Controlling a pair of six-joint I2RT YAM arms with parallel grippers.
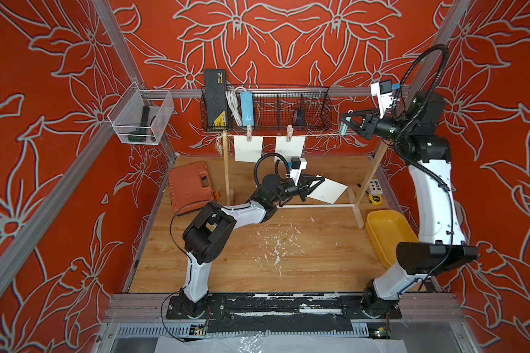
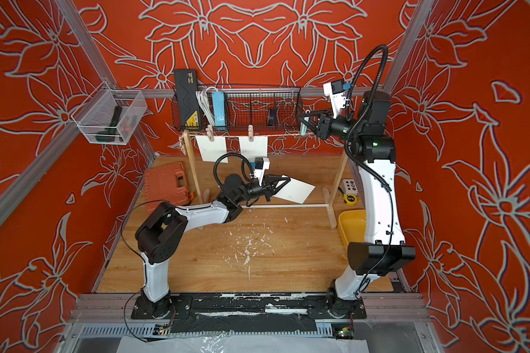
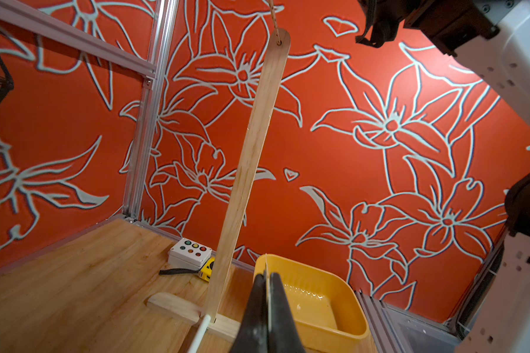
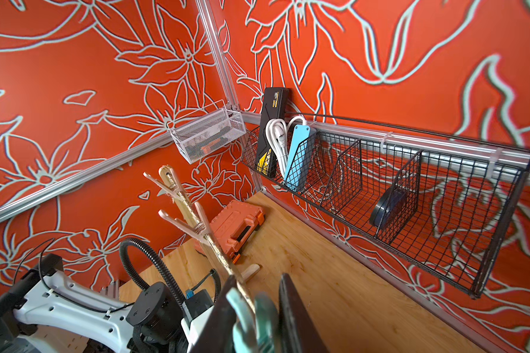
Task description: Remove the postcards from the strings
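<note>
Two white postcards (image 1: 247, 151) (image 2: 253, 148) hang by wooden clips (image 1: 289, 131) from the string across the wooden frame. A white card (image 1: 329, 191) is low, held in my left gripper (image 1: 316, 183). That gripper is shut; in the left wrist view a thin light edge shows at its fingertips, too narrow to identify. My right gripper (image 1: 346, 119) is up at the string's right end, shut on a teal clip (image 4: 263, 323), with no card visible on it.
A wire basket (image 1: 329, 94) with boxes and cables hangs behind the string. A clear bin (image 1: 117, 117) is upper left, an orange case (image 1: 182, 182) left. A yellow tray (image 1: 388, 235), tape measure (image 1: 375, 199) and button box stand right. The front table is clear.
</note>
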